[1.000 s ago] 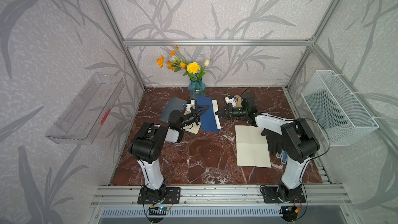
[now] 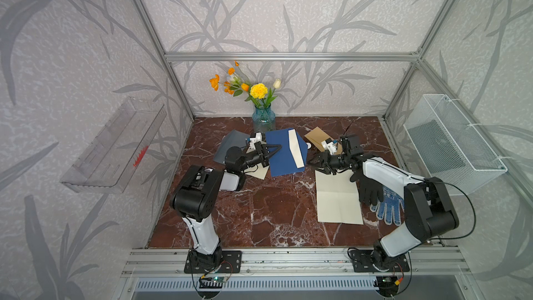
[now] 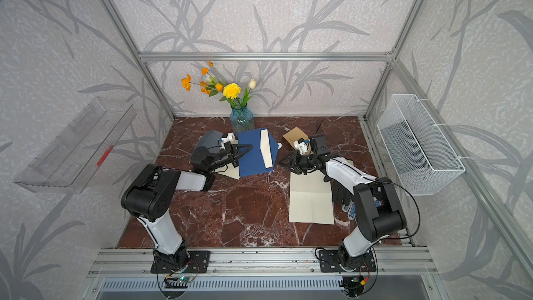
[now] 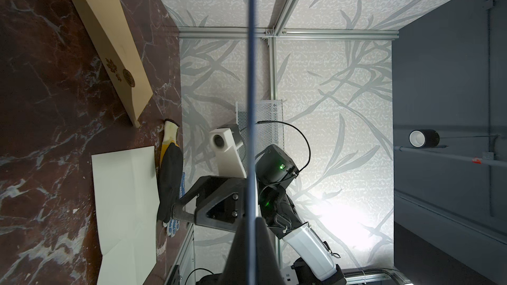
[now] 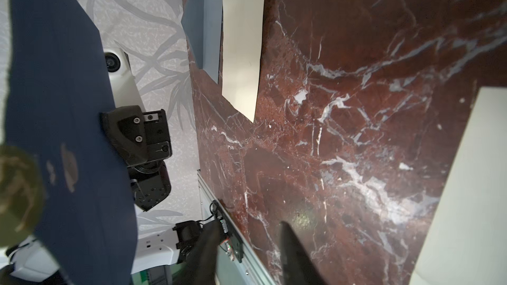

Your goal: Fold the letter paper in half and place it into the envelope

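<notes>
My left gripper (image 2: pixel 279 147) is shut on a dark blue envelope (image 2: pixel 280 164), held up over the table. Edge-on in the left wrist view, the envelope is a thin line (image 4: pixel 252 100) between the fingers. A cream strip of folded letter paper (image 2: pixel 296 150) shows at its mouth, with the flap lying beyond it to the right. How deep the paper sits inside is hidden. Just right of the envelope, my right gripper (image 2: pixel 316 164) is apart from it. In the right wrist view its fingers (image 5: pixel 207 250) stand apart with nothing between them.
A creased cream sheet (image 2: pixel 338 206) lies at front right beside gloves (image 2: pixel 390 206). Behind is a brown envelope (image 2: pixel 317 135). A grey-blue envelope (image 2: pixel 226 145) and another cream sheet (image 2: pixel 259 172) lie near the left arm; a flower vase (image 2: pixel 263 119) stands behind. The front middle is clear.
My right gripper has moved from the paper strip at the envelope's mouth to the right, away from it. More of the cream strip and flap shows now. The left arm has hardly moved.
</notes>
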